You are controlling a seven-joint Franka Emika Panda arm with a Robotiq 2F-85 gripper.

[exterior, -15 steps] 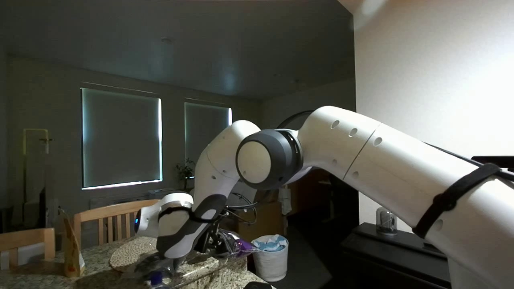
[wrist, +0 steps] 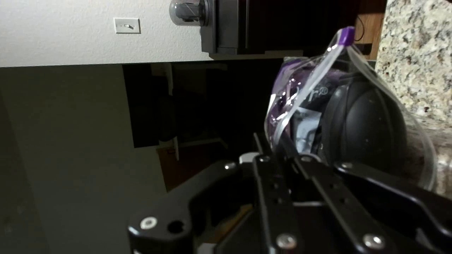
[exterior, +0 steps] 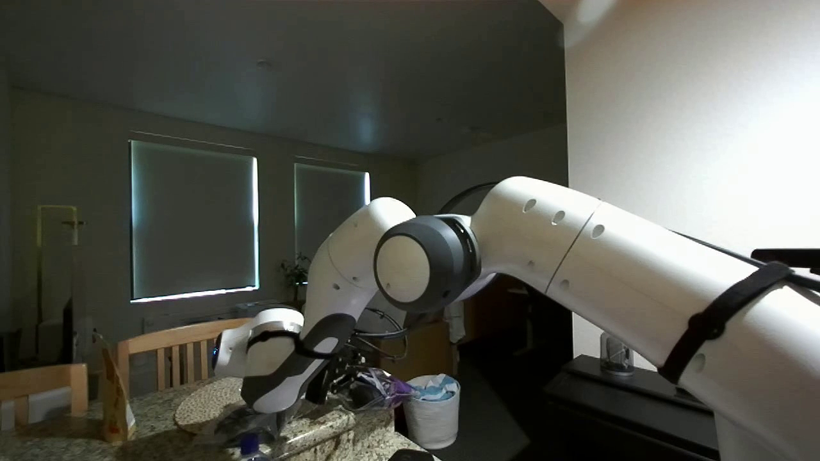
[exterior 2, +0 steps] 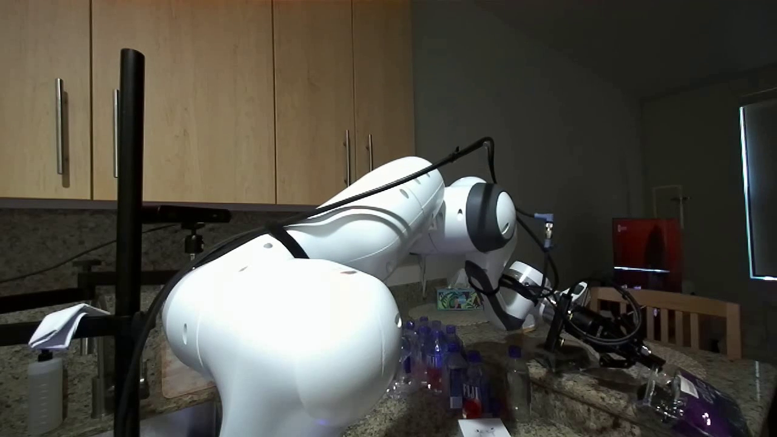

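A clear zip bag (wrist: pixel 305 95) with a purple slider and purple print holds a dark rounded object (wrist: pixel 364 120) and a pale label. In the wrist view, my gripper has its two black fingers a narrow gap apart, with the near edge of the bag running in at their tips. Whether the pads touch the film cannot be made out. Seen from exterior view 2, the bag (exterior 2: pixel 703 411) hangs at the counter's edge beyond the fingertips. Exterior view 1 shows the bag (exterior: pixel 373 388) partly behind the arm.
Several blue-capped bottles (exterior 2: pixel 437 357) crowd the lower counter beside a raised granite ledge (exterior 2: pixel 575 397). A white bin (exterior: pixel 432 415) stands on the floor past the counter. A round woven mat (exterior: pixel 201 404) and paper bag (exterior: pixel 115 392) occupy the counter; wooden chairs (exterior: pixel 180 361) line its far side.
Seen from exterior view 1, the arm has dipped slightly and its wrist has shifted a little left. The bag's purple part shows a bit farther right and higher.
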